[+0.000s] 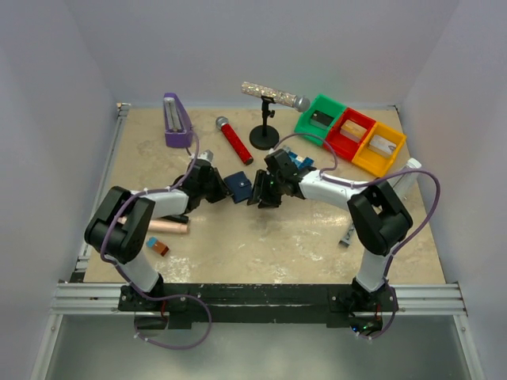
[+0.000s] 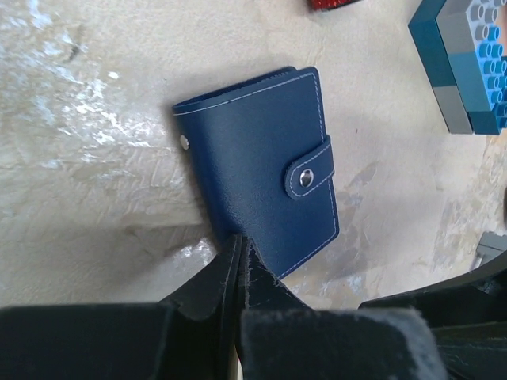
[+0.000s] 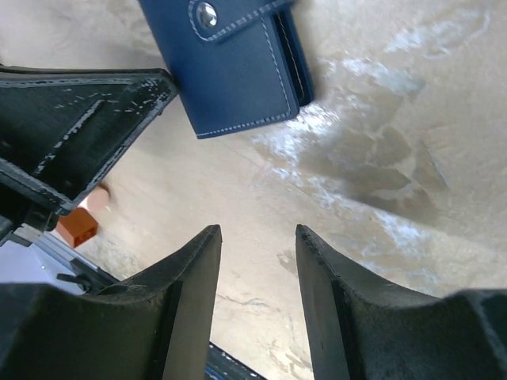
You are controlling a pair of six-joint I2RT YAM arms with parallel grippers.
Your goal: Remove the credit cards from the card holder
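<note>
A dark blue leather card holder [image 1: 239, 187] lies on the table between the two grippers, turned slightly askew. In the left wrist view the card holder [image 2: 257, 158] has its snap strap [image 2: 310, 170] across the edge, the stud seated on it; no cards show. My left gripper is shut, its tips at the holder's lower spine end, nothing visible between them. My right gripper stands part open over bare table, apart from the holder [image 3: 230, 71], with nothing between its fingers.
A red microphone [image 1: 234, 141] and a black microphone stand [image 1: 264, 134] are behind the holder. Green, red and yellow bins [image 1: 379, 150] stand at the back right, a purple holder [image 1: 177, 123] back left. The front middle of the table is clear.
</note>
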